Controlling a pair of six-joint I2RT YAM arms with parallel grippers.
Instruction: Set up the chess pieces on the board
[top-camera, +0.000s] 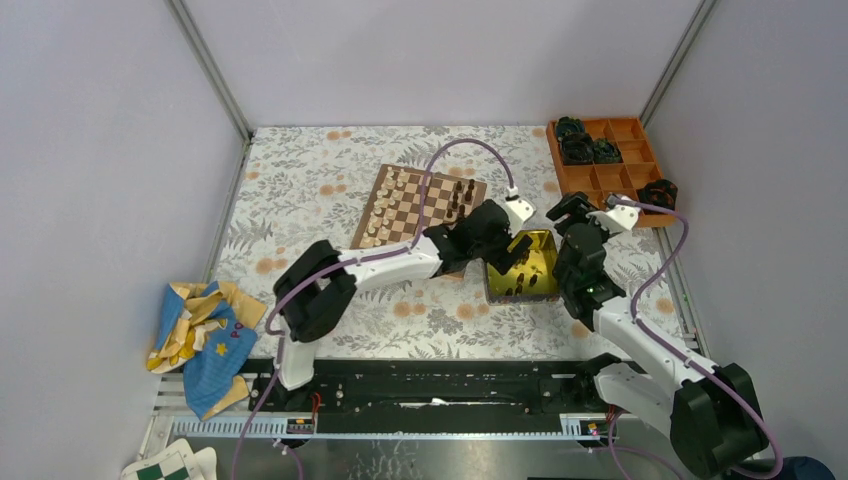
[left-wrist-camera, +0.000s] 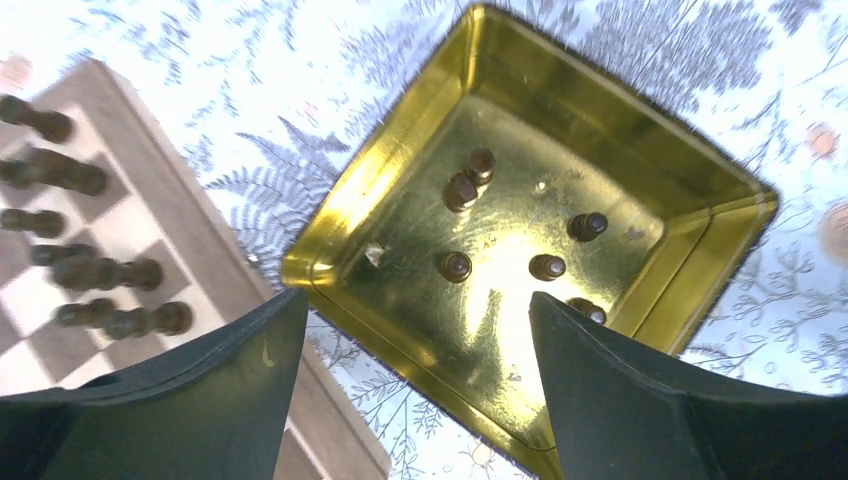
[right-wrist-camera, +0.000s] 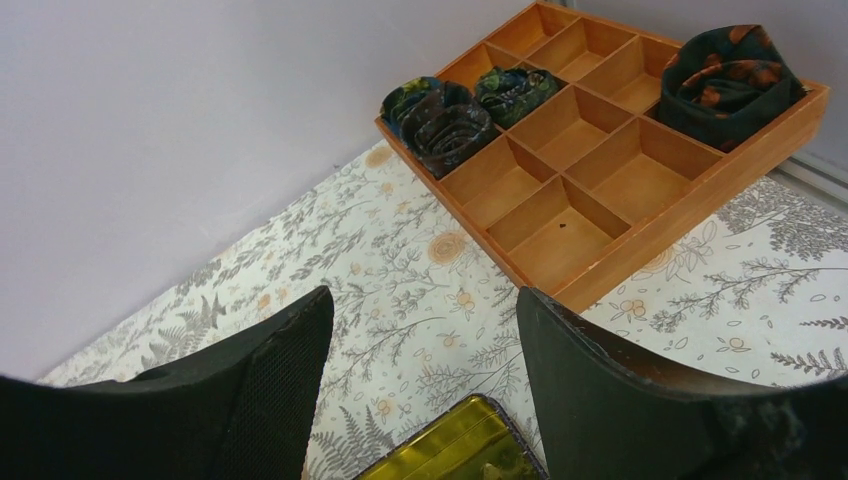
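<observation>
The chessboard (top-camera: 410, 210) lies mid-table, white pieces standing on its left side, dark pieces (top-camera: 462, 200) on its right. Beside it sits a gold metal tray (top-camera: 543, 280) holding several dark pieces, among them one at the middle (left-wrist-camera: 457, 266). My left gripper is over the tray's board side, its fingers apart with nothing visible between them; the board's dark pieces show blurred at the left of that wrist view. My right gripper hangs right of the tray, open and empty, facing the back of the table.
A wooden compartment box (top-camera: 612, 160) with dark cloth bundles stands at the back right. Blue and yellow cloth (top-camera: 215, 350) lies off the table's left edge. The table's left part is clear.
</observation>
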